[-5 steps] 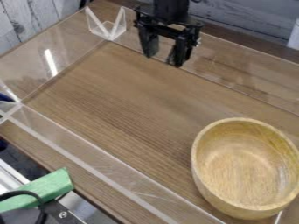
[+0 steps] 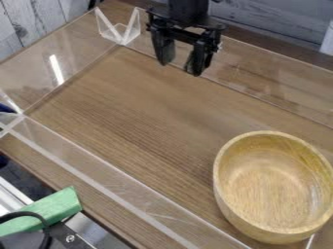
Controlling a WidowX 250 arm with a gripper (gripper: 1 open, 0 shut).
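Note:
The robot's black gripper (image 2: 182, 51) hangs at the top middle of the view, above the back part of the wooden work surface (image 2: 130, 107). Its two dark fingers point down and stand apart, and nothing shows between them. A large round wooden bowl (image 2: 274, 222) sits at the lower right of the surface.
Clear plastic walls (image 2: 92, 166) edge the surface on the left and front. A green object (image 2: 39, 209) with dark parts lies outside at the lower left. The middle of the surface is clear. A grey panelled wall stands at the back.
The gripper has shifted very slightly over the last second. The bowl and the rest of the scene look unchanged.

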